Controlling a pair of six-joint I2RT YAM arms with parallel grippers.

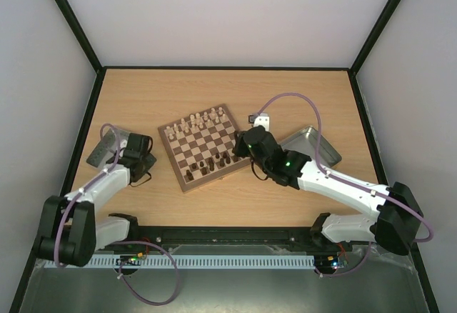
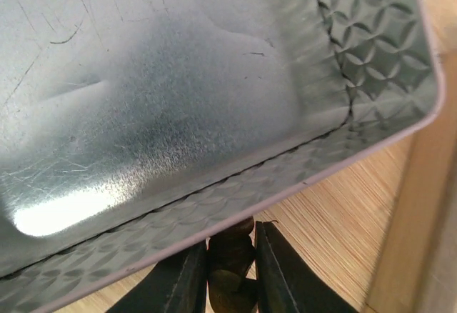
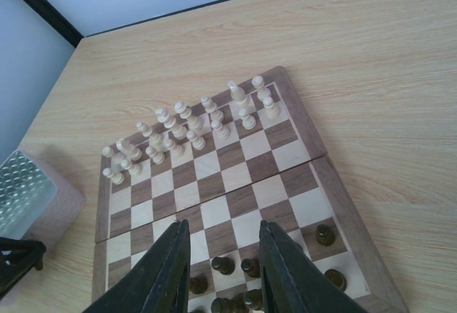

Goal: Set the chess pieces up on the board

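The chessboard holds white pieces along its back side and dark pieces along the front. At the metal tray's near rim, my left gripper is shut on a dark chess piece, partly hidden by the rim. The tray's inside looks empty. My right gripper stands part open above the board's dark-piece side; no piece is clearly held between its fingers.
A second metal tray lies right of the board, partly behind the right arm. The wooden table is clear behind the board.
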